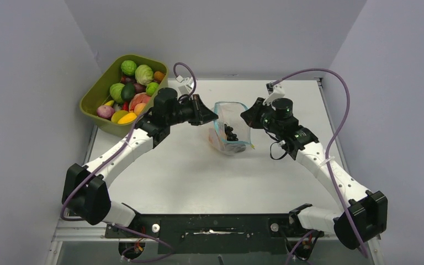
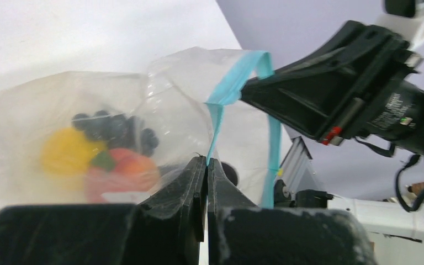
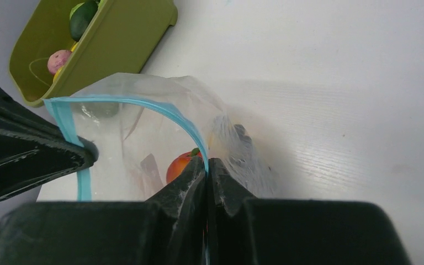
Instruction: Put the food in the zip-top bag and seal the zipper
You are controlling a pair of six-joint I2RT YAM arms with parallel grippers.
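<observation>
The clear zip bag (image 1: 233, 113), its mouth edged in light blue, hangs open between my two grippers over the table. My left gripper is shut on one side of the blue-edged rim. On the opposite side, my right gripper is shut on the rim too. Inside the bag, dark grapes (image 1: 230, 133) show from above. Through the film in the left wrist view I see a yellow item (image 2: 69, 150) and a red-orange fruit (image 2: 127, 174); the red fruit (image 3: 181, 165) also shows through the mouth in the right wrist view.
A green bin (image 1: 96, 91) full of fruit and vegetables stands at the back left, close to my left arm. White table (image 1: 215, 182) lies clear in front of the bag and behind it.
</observation>
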